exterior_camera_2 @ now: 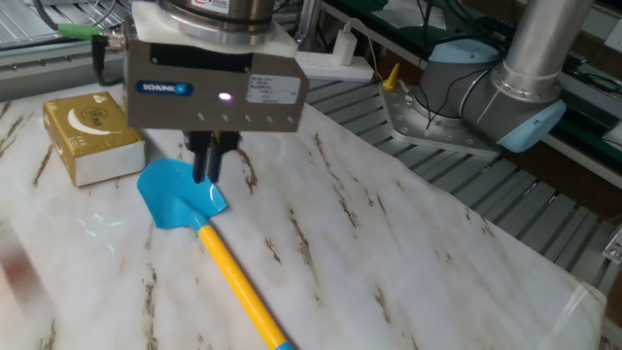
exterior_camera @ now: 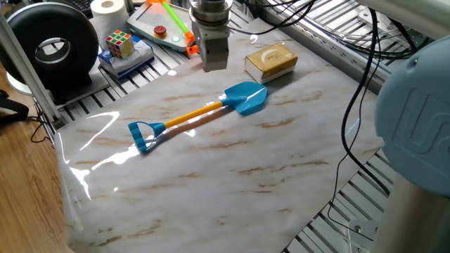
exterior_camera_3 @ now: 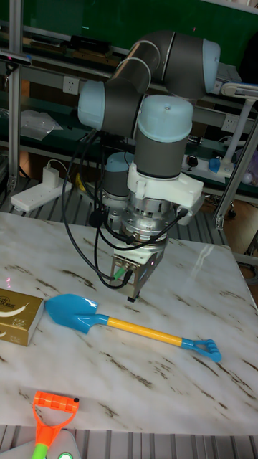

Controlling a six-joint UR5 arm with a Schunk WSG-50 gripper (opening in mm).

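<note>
A toy shovel (exterior_camera: 193, 114) with a blue blade, yellow shaft and blue D-shaped handle lies flat on the marble-patterned tabletop (exterior_camera: 211, 204). Its blade (exterior_camera_2: 175, 190) is near a gold-and-white box (exterior_camera_2: 92, 136). In exterior view 2 my gripper (exterior_camera_2: 206, 179) points down, its two dark fingers (exterior_camera_2: 199, 160) close together and shut, with nothing seen between them. They overlap the blade in that view, but exterior view 3 shows the gripper (exterior_camera_3: 132, 299) apart from the shovel, on the robot-base side of its shaft. The gripper's body hides the fingers in exterior view 1.
A puzzle cube (exterior_camera: 120, 43) rests on a blue-and-white box (exterior_camera: 130, 60) beyond the table edge, near a paper roll (exterior_camera: 110, 15) and a black ring-shaped object (exterior_camera: 49, 49). An orange-and-green toy handle (exterior_camera_3: 55, 405) lies off the edge. Much of the tabletop is clear.
</note>
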